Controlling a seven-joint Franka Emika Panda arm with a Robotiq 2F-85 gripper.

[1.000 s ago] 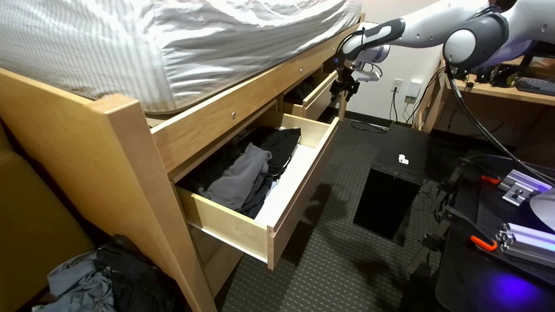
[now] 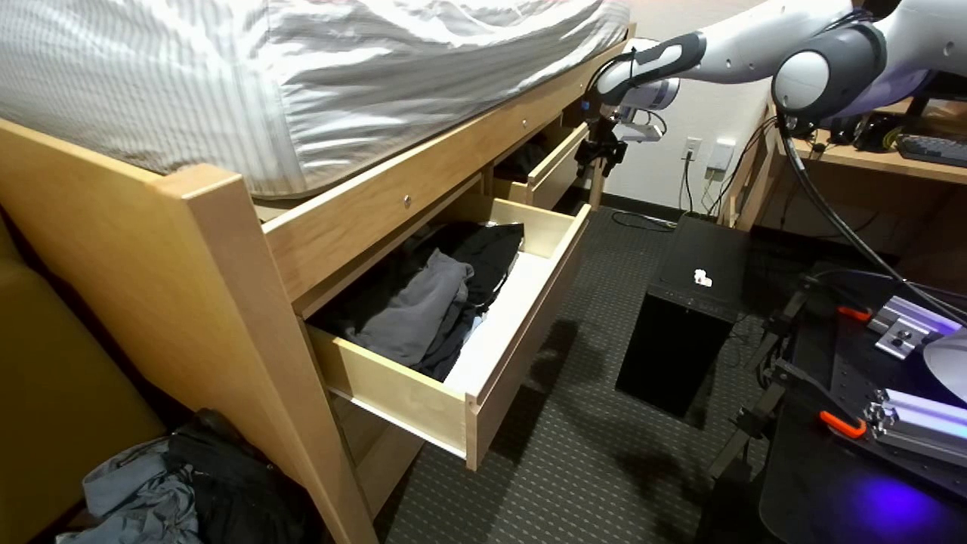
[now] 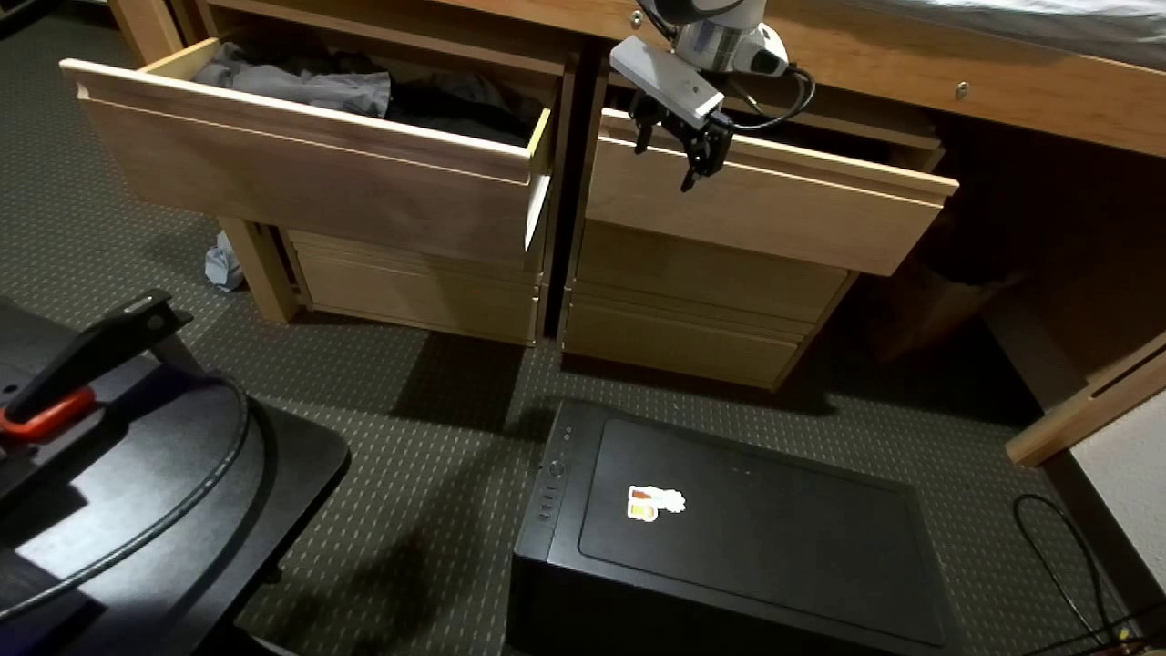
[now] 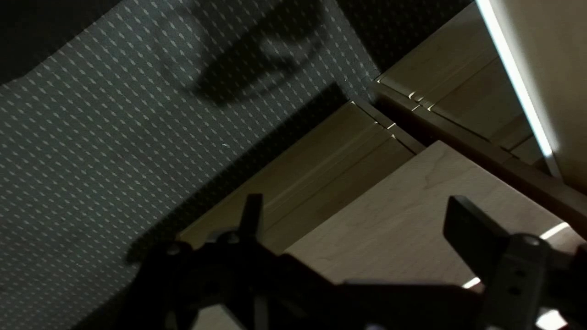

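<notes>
Two wooden drawers are pulled out beneath the bed. The nearer drawer [image 2: 521, 335] holds folded grey and black clothes [image 2: 412, 308] and stands far out. Farther along, the other drawer [image 3: 765, 202] is out by a smaller amount, its inside dark. My gripper [image 3: 664, 164] hangs at the front of that farther drawer, near its top edge. In the wrist view its black fingers [image 4: 251, 217] are spread wide apart, with the drawer's wooden face below and nothing held between them. Whether a finger touches the wood I cannot tell.
A black computer case [image 3: 754, 525] stands on the carpet before the drawers. The black table [image 2: 861, 489] with clamps is at the right in exterior view 1. More clothes [image 2: 181, 489] lie by the bed's near post. Carpet lies clear between case and drawers.
</notes>
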